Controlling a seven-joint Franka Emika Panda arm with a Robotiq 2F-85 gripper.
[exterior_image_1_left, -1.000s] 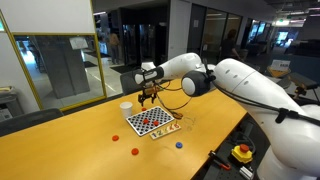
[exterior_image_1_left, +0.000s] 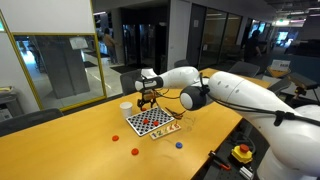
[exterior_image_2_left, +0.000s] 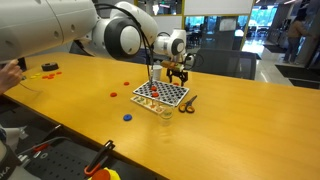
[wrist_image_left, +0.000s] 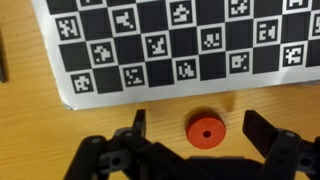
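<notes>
An orange-red disc (wrist_image_left: 206, 131) lies on the wooden table just outside the edge of the checkered marker board (wrist_image_left: 155, 45). My gripper is open, its two fingers to the left and right of the disc in the wrist view, with nothing held. Exterior view 1 has the gripper (exterior_image_1_left: 145, 100) at the far side of the board (exterior_image_1_left: 141, 122). The second exterior view puts the gripper (exterior_image_2_left: 178, 76) low over the board's far end; there the disc is hard to make out.
A white container (exterior_image_1_left: 126, 112) stands left of the board. Red discs (exterior_image_1_left: 135, 152) and a blue disc (exterior_image_1_left: 179, 145) are scattered on the table. Scissors (exterior_image_2_left: 188, 104), a clear cup (exterior_image_2_left: 166, 114) and a wooden strip (exterior_image_2_left: 148, 103) lie near the board. The table's right side is free.
In exterior view 1 the gripper has moved down and slightly left, closer to the table beyond the board. The objects on the table appear to be in place.
</notes>
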